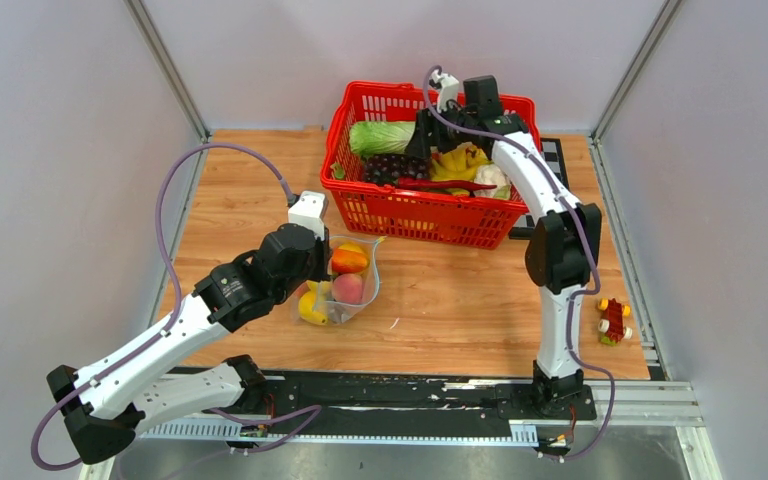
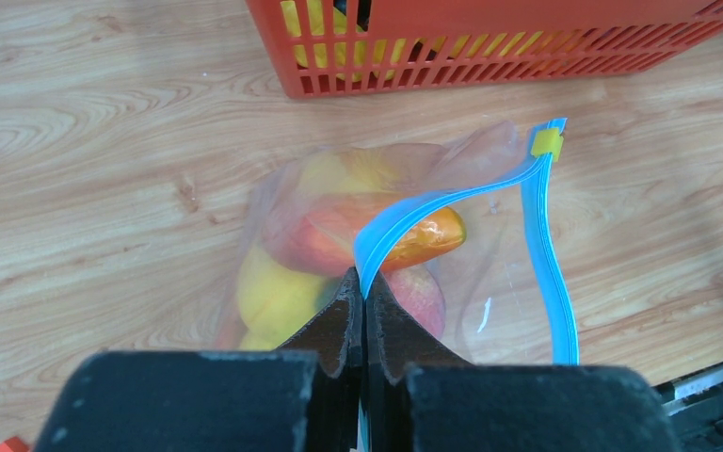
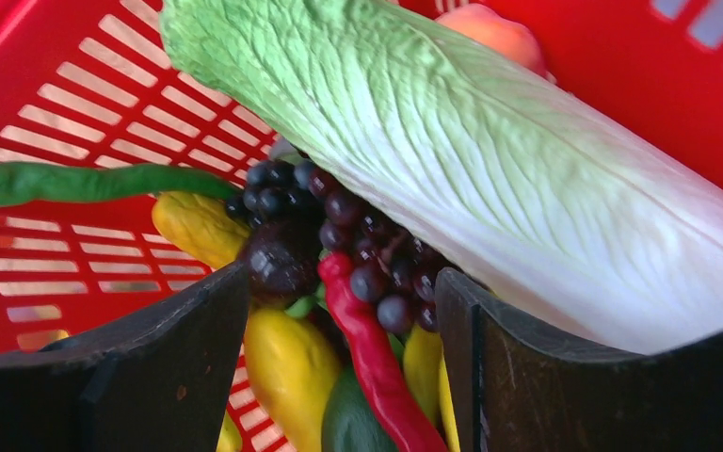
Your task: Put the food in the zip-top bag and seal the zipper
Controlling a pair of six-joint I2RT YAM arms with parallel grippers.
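The zip top bag [image 1: 360, 300] holds a mango, a peach and yellow fruit; its blue zipper edge [image 2: 551, 273] stands open with a yellow slider. My left gripper is shut on the bag's edge. My right gripper is open over the red basket [image 1: 420, 213]; the cabbage [image 3: 452, 160], dark grapes [image 3: 377, 245], a red chili [image 3: 367, 358], a green chili [image 3: 85, 184] and yellow produce [image 3: 282, 358] lie below, apparently not gripped.
A toy car [image 1: 614, 322] sits at the table's right edge. A dark board is partly hidden behind the basket. Bare wood lies in front of the basket.
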